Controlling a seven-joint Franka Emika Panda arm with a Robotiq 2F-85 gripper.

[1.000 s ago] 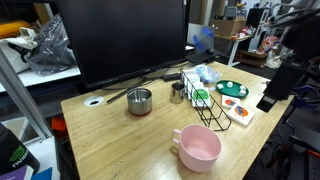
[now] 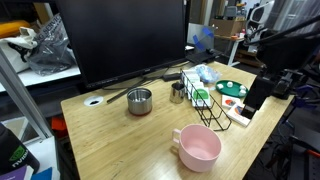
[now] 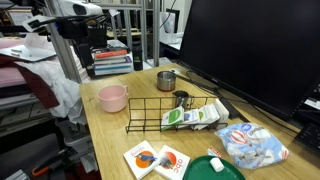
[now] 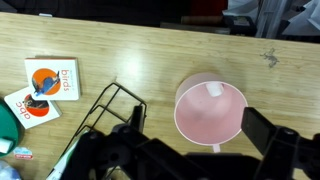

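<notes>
A pink pot (image 2: 200, 147) with a small handle stands upright near the table's front edge; in exterior view 2 the same pink pot (image 3: 113, 98) is at the left. Seen from above in the wrist view, the pot (image 4: 211, 112) has a small white piece in it and lies below and between the spread fingers of my gripper. My gripper is open, holding nothing, and apart from the pot. A steel pot (image 2: 140, 100) sits farther back, beside a long dark foot of the monitor's stand.
A black wire rack (image 3: 165, 112) holds white and green items. Near it are bird-pictured cards (image 3: 172, 162), a green plate (image 3: 213, 169), a metal cup (image 3: 181, 99) and a plastic bag (image 3: 252, 143). A large monitor (image 2: 125, 38) stands behind. The table's left part (image 2: 115, 135) is clear.
In exterior view 1 the dark end of my arm has shifted left at the right side of the table. The pink pot and the other objects have not moved.
</notes>
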